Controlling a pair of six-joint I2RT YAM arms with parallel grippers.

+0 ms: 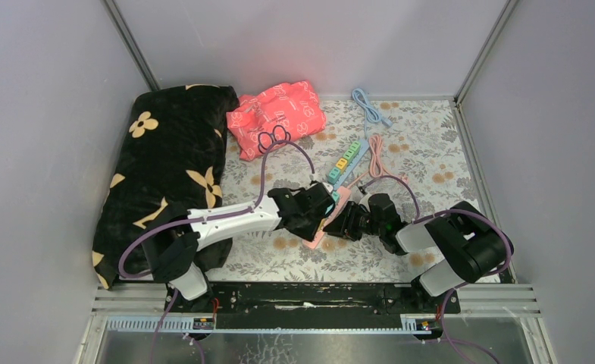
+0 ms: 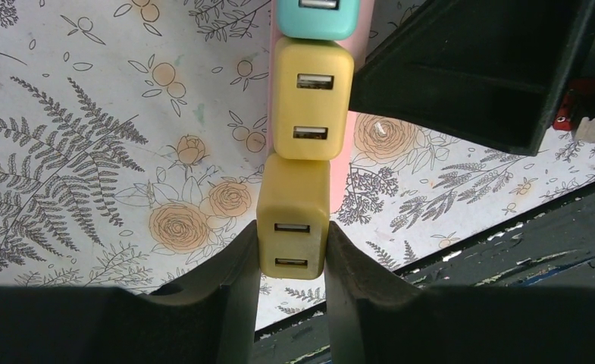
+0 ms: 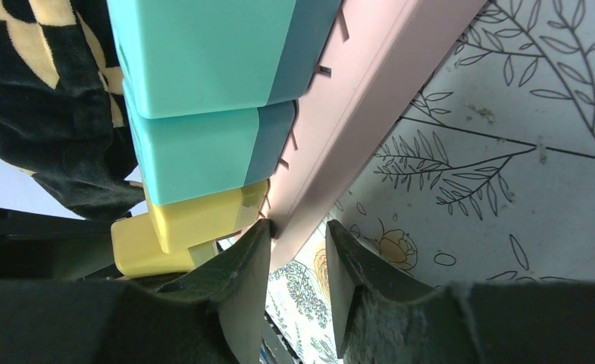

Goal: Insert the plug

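A pink power strip carries cyan plugs and a yellow plug. In the left wrist view, my left gripper is shut on a second yellow plug, just below the first at the strip's lower end; whether it is seated is hidden. In the right wrist view, my right gripper grips the pink strip's edge, alongside the plugs. In the top view, the left gripper hides much of the strip's lower part.
A blue power strip with several plugs lies behind, beside coiled cables. A red patterned bag is at the back, a dark blanket at the left. The table's front edge is close below the pink strip.
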